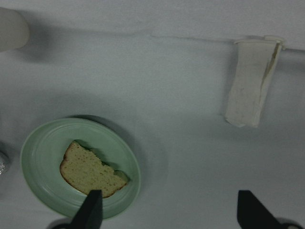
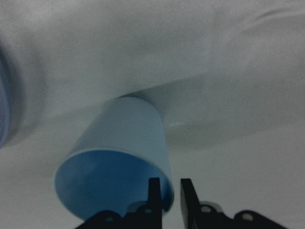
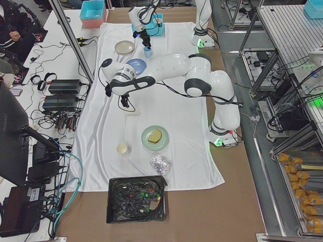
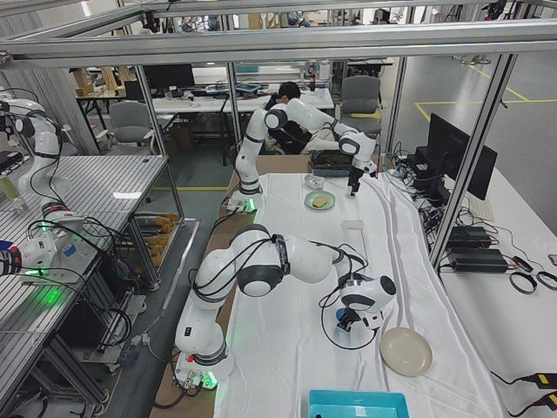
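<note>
A light blue cup (image 2: 128,129) stands upright in the right wrist view, its opening toward my right gripper. The fingers stand slightly apart around its rim, one inside the mouth, one outside. My left gripper is open, above the cloth near a green plate (image 1: 43,157) holding a slice of bread (image 1: 90,171). A folded beige strip (image 1: 252,81) lies across from the plate, and a pale cup (image 3: 122,148) stands beside it.
A beige plate (image 4: 406,351), a blue plate (image 3: 137,64) and a blue bin (image 4: 357,403) are near my right arm. A foil bundle (image 3: 160,164) and a black tray (image 3: 136,219) are at the other end.
</note>
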